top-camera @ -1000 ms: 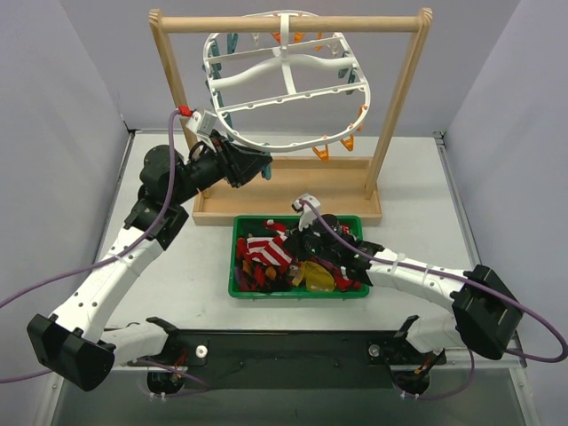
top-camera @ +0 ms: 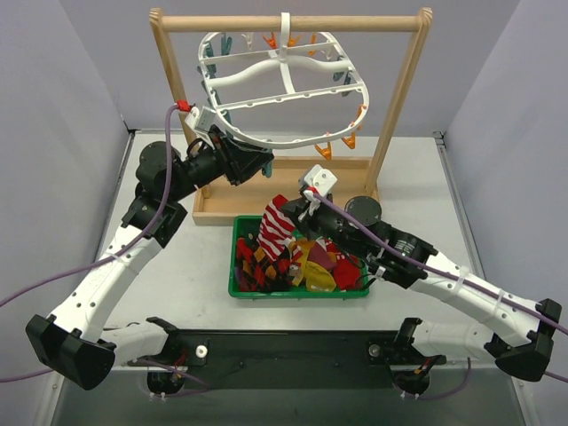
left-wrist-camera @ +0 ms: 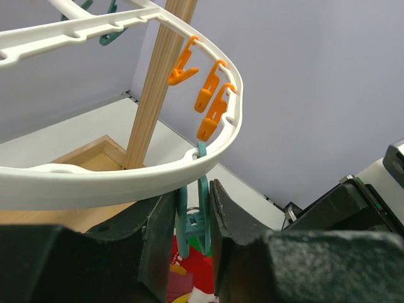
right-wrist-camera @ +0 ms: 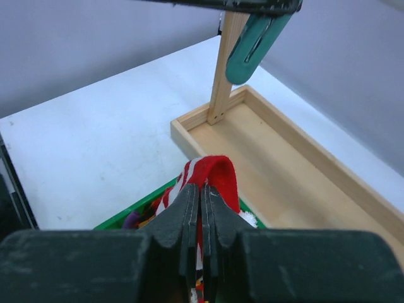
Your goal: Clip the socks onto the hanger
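A white hanger (top-camera: 284,142) with teal and orange clips hangs from the wooden frame. My left gripper is shut on a teal clip (left-wrist-camera: 201,230) at the hanger's front rim. My right gripper is shut on a red and white striped sock (right-wrist-camera: 218,173), lifted over the green basket (top-camera: 248,293) in the top view, below and right of the left gripper. The basket holds a heap of colourful socks.
A shallow wooden tray (right-wrist-camera: 284,164), the frame's base, lies behind the basket. Wooden posts (top-camera: 398,98) stand at both sides. The white table (top-camera: 426,204) is clear to either side.
My right gripper has risen from the basket with the striped sock in it, pulling it up out of the heap. The left arm stays at the hanger with little change.
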